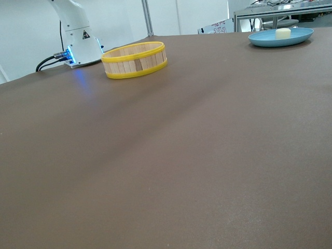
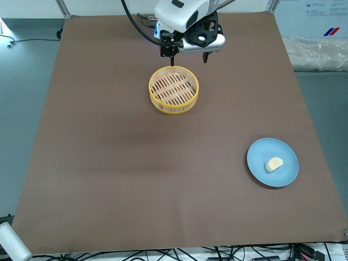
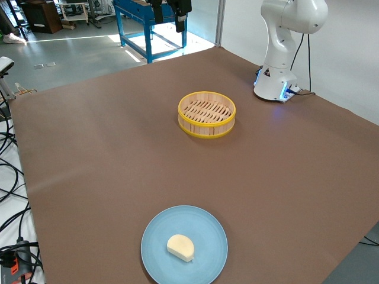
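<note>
My gripper [image 2: 188,58] hangs at the top of the left view, above and behind a round yellow-rimmed bamboo steamer basket [image 2: 173,89], its two black fingers apart with nothing seen between them. In the right view only its black lower end shows at the top edge. The empty basket [image 3: 206,114] stands near the robot's white base [image 3: 277,77]. A pale rounded piece [image 2: 274,163], like a bun, rests on a blue plate [image 2: 273,179] at the right of the table in the left view; the same plate [image 3: 183,268] is nearest in the right view.
The brown tabletop [image 2: 125,174] is clear apart from the basket and plate. Cables and equipment run along the table's edge [image 3: 18,236]. A wrapped package [image 2: 318,51] lies beyond the far right edge in the left view.
</note>
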